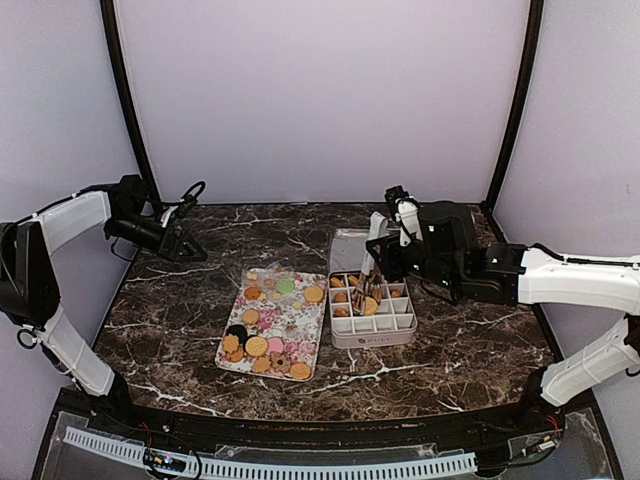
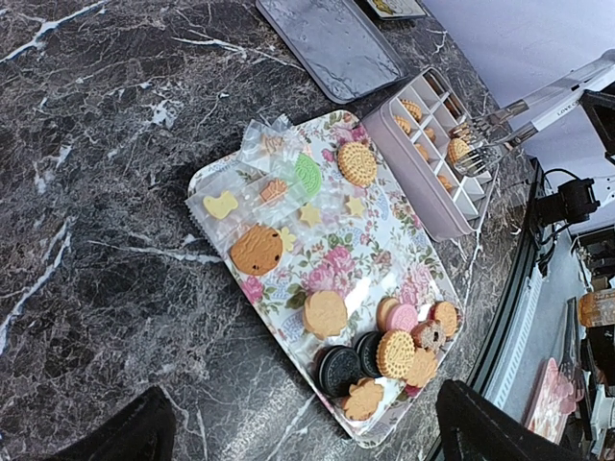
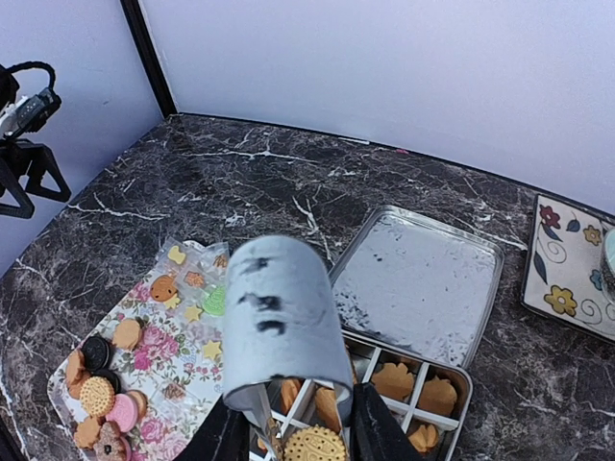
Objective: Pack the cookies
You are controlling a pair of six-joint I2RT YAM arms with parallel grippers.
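My right gripper (image 1: 366, 295) holds white tongs that reach down into the divided box (image 1: 372, 338), several compartments of which hold cookies; a round yellow cookie (image 3: 314, 444) lies at the tongs' tips, and whether the tongs grip it is unclear. My left gripper (image 1: 180, 245) hangs open and empty over the left of the table. Assorted cookies, such as black ones (image 2: 339, 370), a pink one (image 3: 121, 412) and a green one (image 2: 307, 174), lie on the floral tray (image 1: 290, 326) left of the box, some under clear plastic.
Behind the box lies a metal tray (image 3: 414, 281); a flower-patterned tray (image 3: 560, 274) stands at the back right. The table's left part and right front are clear.
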